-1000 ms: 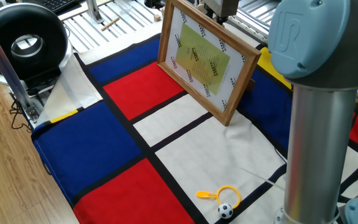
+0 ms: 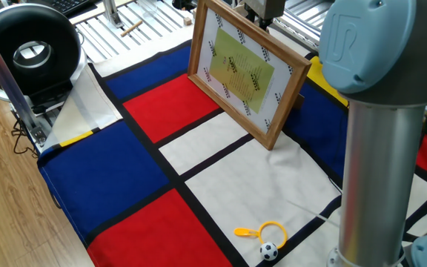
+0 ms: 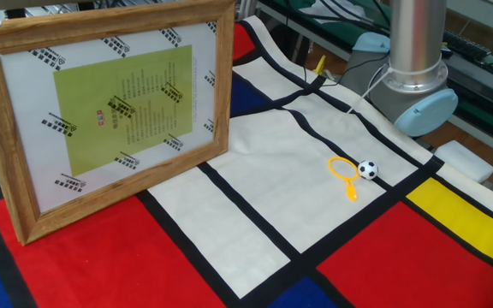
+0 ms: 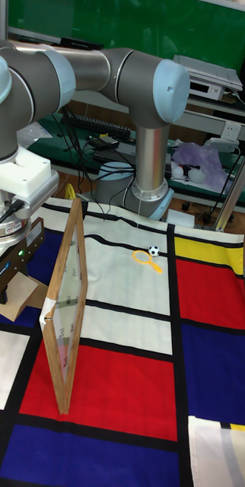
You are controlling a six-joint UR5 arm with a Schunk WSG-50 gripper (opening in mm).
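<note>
A wooden picture frame (image 3: 118, 184) with a green printed sheet stands upright on the patterned cloth. Its brown back support (image 4: 22, 294) shows behind it in exterior view 3. My gripper (image 4: 0, 285) is on that back side, close to the support; its fingertips are too unclear there to read, and whether it touches is uncertain. In exterior view 1 only a dark bit of the gripper (image 2: 262, 15) shows above the frame's top edge. A yellow ring with a tab (image 2: 273, 234) lies flat on a white patch, beside a small soccer ball (image 2: 269, 251).
The cloth (image 3: 409, 257) in front of the frame is mostly bare. A black round object (image 2: 28, 52) stands past its corner, and metal rollers (image 2: 143, 37) run along one side. My arm's column (image 4: 151, 162) rises beyond the ball.
At the top of exterior view 1, the gripper's dark body appears to have shifted slightly. The picture frame, yellow ring and ball have stayed put.
</note>
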